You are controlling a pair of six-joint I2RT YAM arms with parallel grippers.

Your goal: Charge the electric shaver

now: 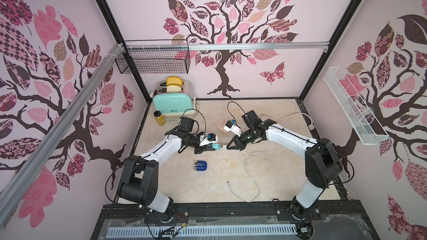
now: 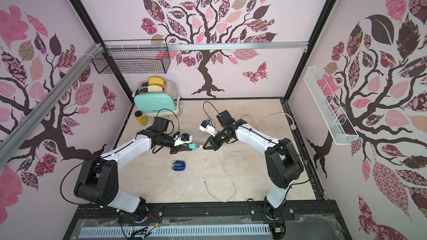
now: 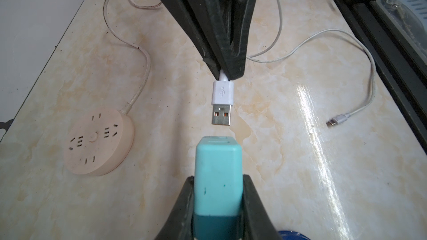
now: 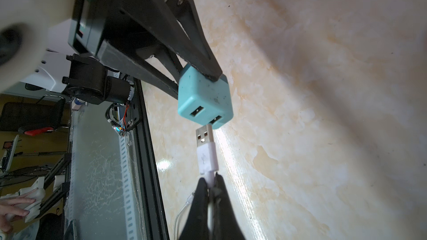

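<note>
My left gripper is shut on a teal charger block (image 4: 206, 95), whose two USB slots face my right gripper. That gripper is shut on the white cable just behind its USB plug (image 3: 222, 102). In the left wrist view a small gap separates the metal tip from the block; in the right wrist view the tip lies close to the slots, nearer the right-hand one. The blue shaver (image 1: 200, 165) lies on the table in front of the left gripper. Below and right, the cable's other end (image 3: 339, 119) lies loose.
A round pale power strip (image 3: 100, 142) with several sockets sits behind the grippers. At the back left stand a teal toaster (image 1: 171, 103) and a yellow jar (image 1: 159, 117). The front right of the table is clear apart from the cable.
</note>
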